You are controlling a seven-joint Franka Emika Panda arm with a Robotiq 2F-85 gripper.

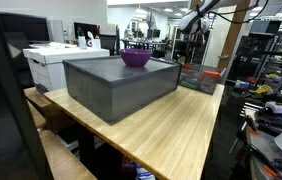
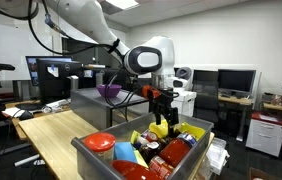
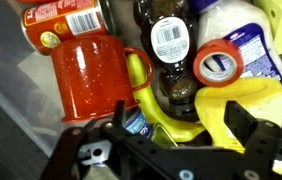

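Note:
My gripper is open over a grey bin of mixed goods, with its dark fingers at the bottom of the wrist view. Beneath and around it lie a red mug (image 3: 89, 75), a dark bottle (image 3: 169, 45), a yellow item (image 3: 241, 110) and a can (image 3: 56, 25). A red-ringed roll (image 3: 218, 62) rests beside the bottle. Nothing shows gripped. In exterior view 2, the white arm (image 2: 151, 60) reaches down over the filled bin (image 2: 86, 155); the gripper's tips are hard to make out there.
A second grey bin (image 1: 111, 95) stands on the wooden table (image 1: 151, 140), with a purple bowl (image 1: 135, 58) at its top. Much of the tabletop in front of that bin is bare. The filled bin's contents are crowded together.

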